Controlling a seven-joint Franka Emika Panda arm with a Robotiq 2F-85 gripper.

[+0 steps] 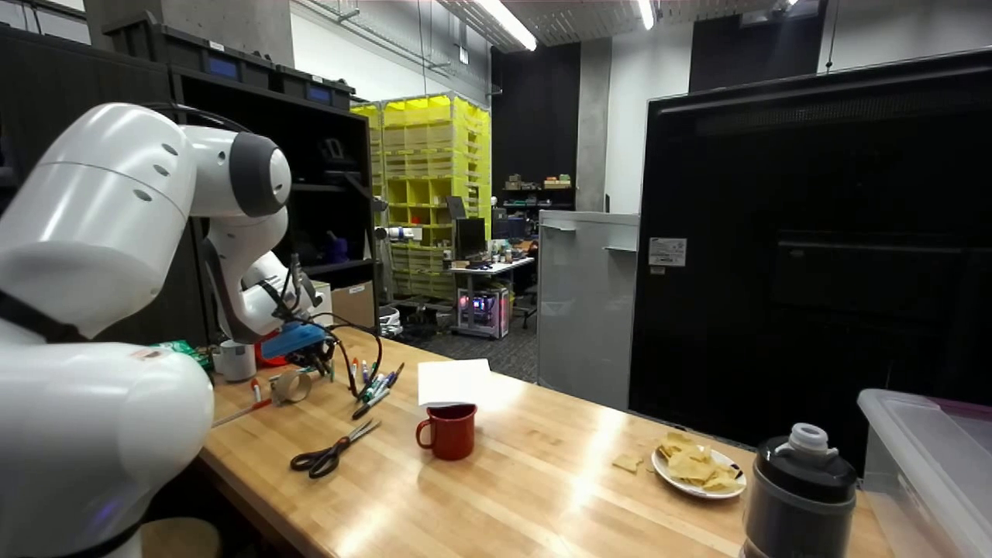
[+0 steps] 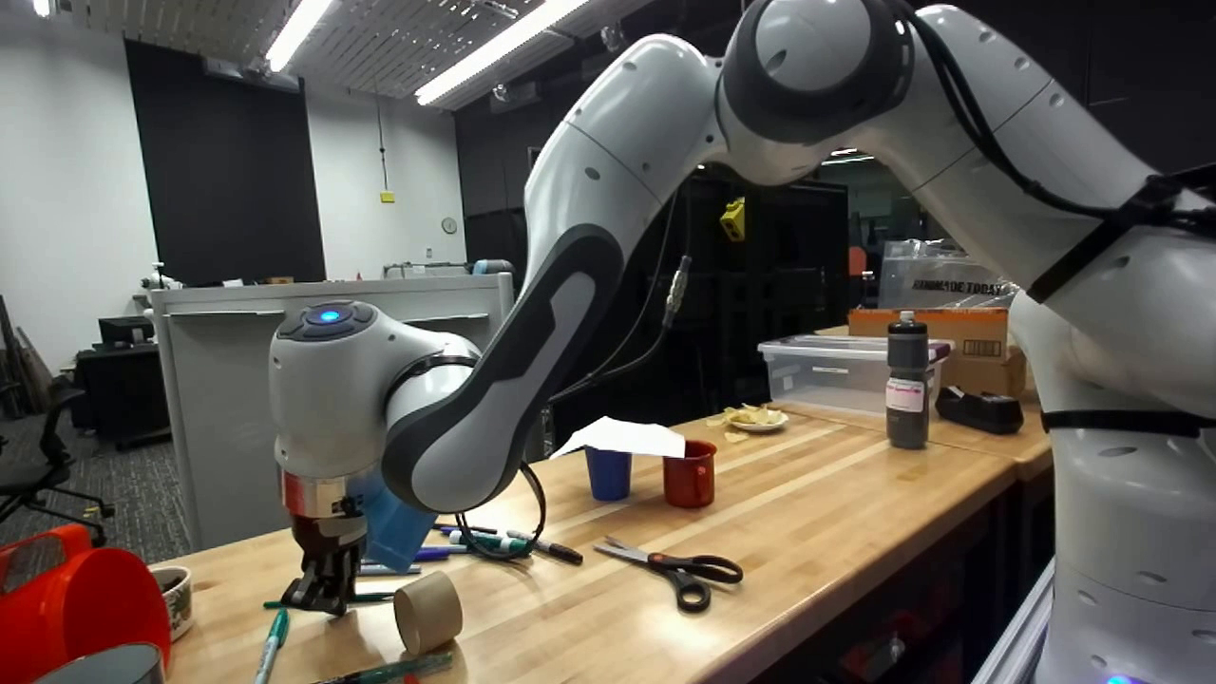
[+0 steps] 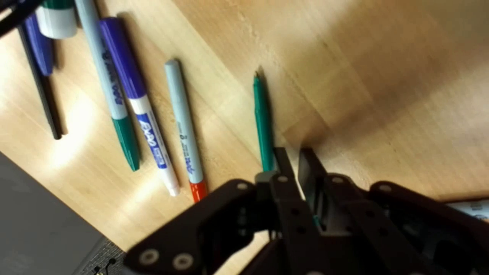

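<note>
In the wrist view my gripper is low over the wooden table, its fingers part open with a narrow gap between the tips. A green pen [image 3: 262,120] lies by the left finger, its tip pointing up the view. The pen's lower part runs behind that finger, and I cannot tell whether any of it lies between the fingers. From the other side, the gripper [image 2: 319,604] points down at the tabletop beside a tan tape roll [image 2: 428,614]. In exterior view 1 the fingers are hidden behind the blue part of the arm's end.
Several markers, among them a purple-capped one [image 3: 122,57] and a grey one with a red end [image 3: 183,123], lie left of the gripper. A red pitcher [image 2: 85,604], scissors [image 2: 673,565] and a red mug [image 1: 452,433] stand or lie around. The table's right half is mostly clear.
</note>
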